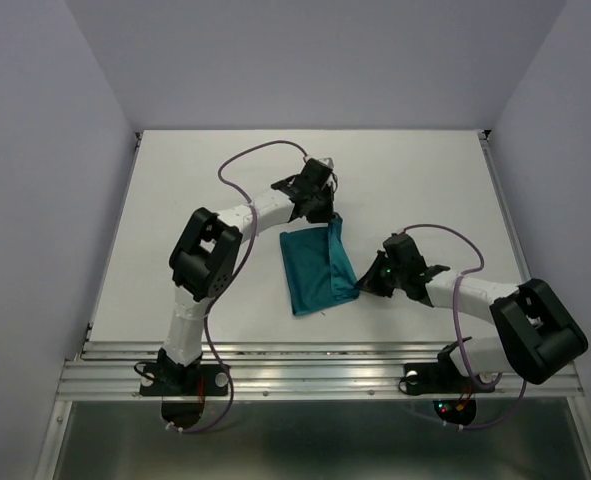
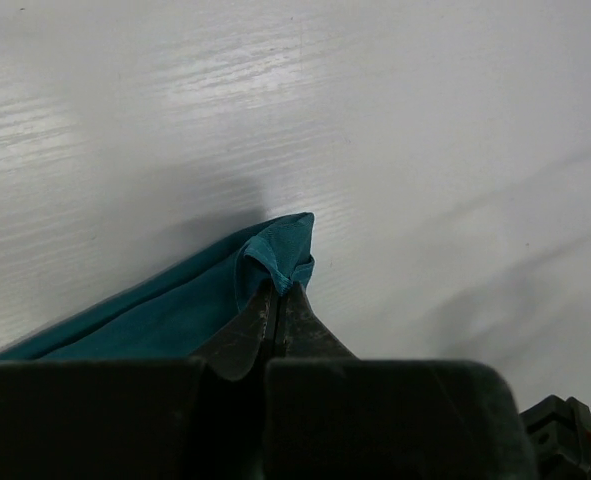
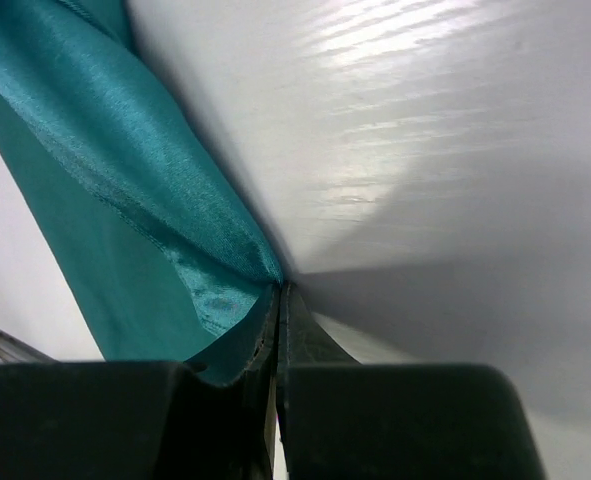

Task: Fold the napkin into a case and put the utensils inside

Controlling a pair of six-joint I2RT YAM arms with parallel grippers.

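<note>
A teal napkin (image 1: 307, 270) lies on the white table, its right side folded over in a strip. My left gripper (image 1: 332, 214) is at the strip's far end; in the left wrist view, its shut fingertips pinch the bunched corner of the napkin (image 2: 277, 245). At the strip's near right corner is my right gripper (image 1: 360, 288). The right wrist view shows its fingers shut at the edge of the napkin (image 3: 150, 150), the cloth touching the tips but none seen clearly between them. No utensils can be made out in the top view.
The white table (image 1: 425, 180) is bare at the back and right. My left arm (image 1: 220, 245) covers part of the table left of the napkin. A metal rail (image 1: 295, 365) runs along the front edge.
</note>
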